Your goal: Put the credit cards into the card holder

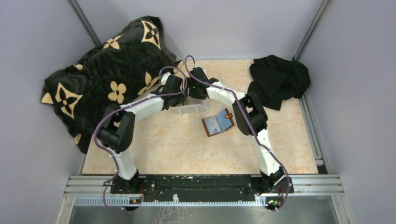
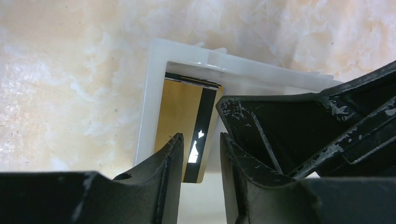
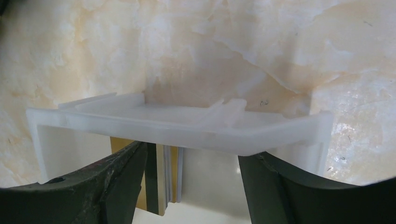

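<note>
Gold credit cards [image 2: 180, 109], one with a black stripe, stand in a stack at one end of the white tray [image 2: 152, 93]. In the left wrist view my left gripper is part open over the stack; the cards pass below its fingertips and I cannot tell whether they touch. My right gripper is wide open at the tray's wall, with the cards [image 3: 152, 186] partly behind one of its fingers [image 3: 123, 182]. The brown card holder [image 1: 218, 122] lies open on the table, its inside light blue.
A dark patterned blanket [image 1: 112, 70] fills the left side, and a black cloth [image 1: 279, 79] lies at the back right. The front of the table [image 1: 182, 149] is clear. Both arms meet closely above the tray.
</note>
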